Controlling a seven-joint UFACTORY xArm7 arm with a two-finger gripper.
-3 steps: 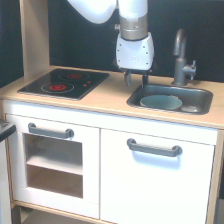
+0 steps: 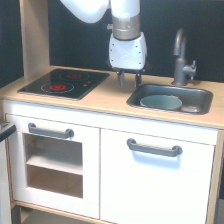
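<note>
My gripper (image 2: 129,81) points down above the wooden counter, just left of the sink. Its dark fingers stand apart, and no object shows between them. To its right, a round, blue-green dish (image 2: 160,102) rests in the grey metal sink (image 2: 198,103). It cannot be told whether this is a bowl or a plate. The fingertips are clear of the dish. They hang near the counter's surface, but how high above it is hard to judge.
A black stovetop (image 2: 65,83) with red burner rings lies at the left. The dark faucet (image 2: 180,60) rises behind the sink. Below are a left cabinet door with an open window and a white right door (image 2: 155,180), each with a dark handle. Bare counter (image 2: 105,96) lies between stove and sink.
My gripper has shifted a little to the left, away from the sink. The fingers remain apart, and the dish, faucet and cabinet doors look unmoved.
</note>
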